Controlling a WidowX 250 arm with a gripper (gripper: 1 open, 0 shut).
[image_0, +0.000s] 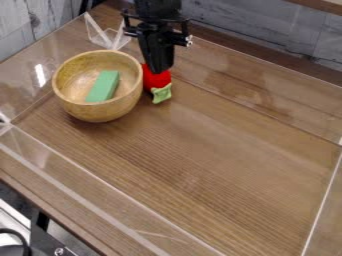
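Note:
My gripper (158, 55) hangs at the top centre, dark and shut, just above a red object (156, 78) with a pale green lower part, which lies on the wooden surface beside a tan bowl (83, 106). Whether its fingertips touch the red object is unclear. Inside the bowl lies a green block (103, 87).
The wooden surface (227, 160) is clear across its right and front. A clear plastic item lies at the bowl's upper left, near the grey wall (34, 20). Dark cable shows at the bottom left corner.

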